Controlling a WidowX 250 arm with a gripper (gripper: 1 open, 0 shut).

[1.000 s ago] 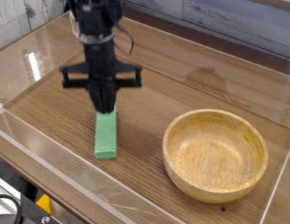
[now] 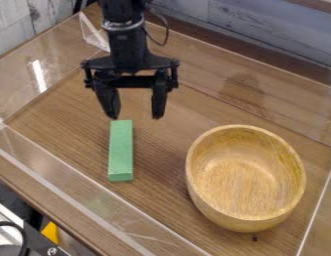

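My gripper [image 2: 132, 106] hangs in the upper middle of the camera view, open, its two dark fingers apart with nothing between them. A green rectangular block [image 2: 121, 155] lies lengthwise on the wooden surface [image 2: 61, 135] just below and slightly left of the gripper. A large round yellow bowl [image 2: 245, 177] sits to the right of the block.
Free wooden floor lies left of the block and at the upper right. Walls border the back and left. A small yellow object [image 2: 49, 233] and a dark cable are at the lower left edge.
Over the last second my gripper rose from near the green block toward the back. The block and bowl have stayed in place.
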